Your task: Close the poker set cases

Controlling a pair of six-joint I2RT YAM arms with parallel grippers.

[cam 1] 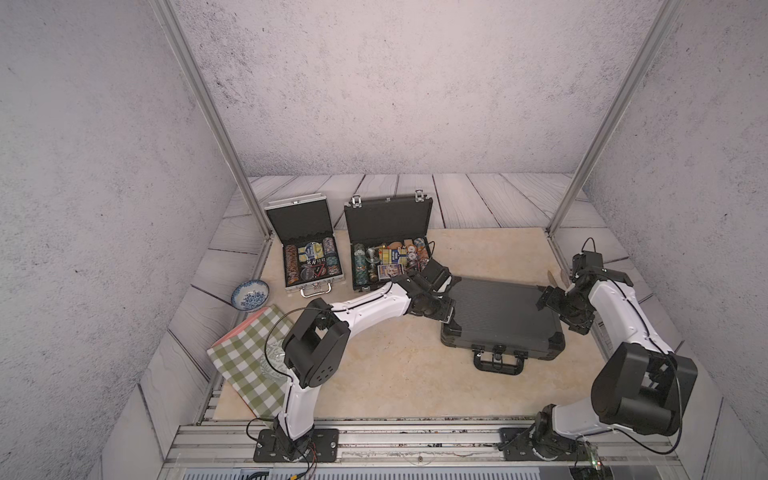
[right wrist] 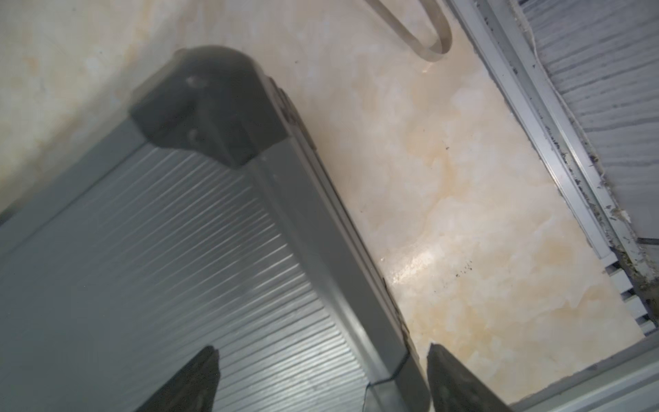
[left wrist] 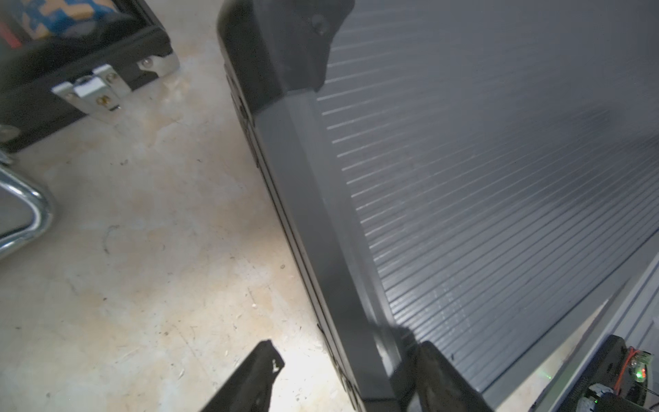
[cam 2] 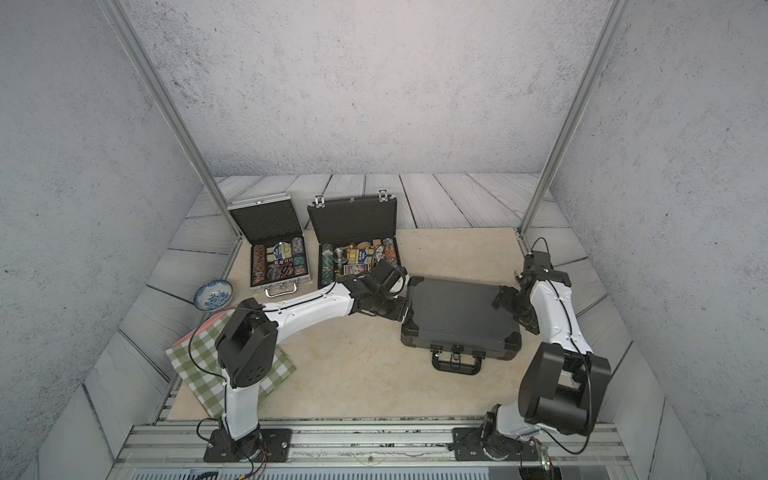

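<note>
The large dark case lies closed on the right, its handle toward the front. My left gripper is at that case's left edge, part open, with the edge strip between its fingertips in the left wrist view. My right gripper stands open over the case's right edge. At the back left, two smaller cases stand with lids up, full of chips and cards: a silver one and a black one.
A blue-patterned bowl and a checked cloth lie at the left. The front middle of the table is clear, as is a patch behind the closed case. A pair of metal tongs is partly hidden at the right edge.
</note>
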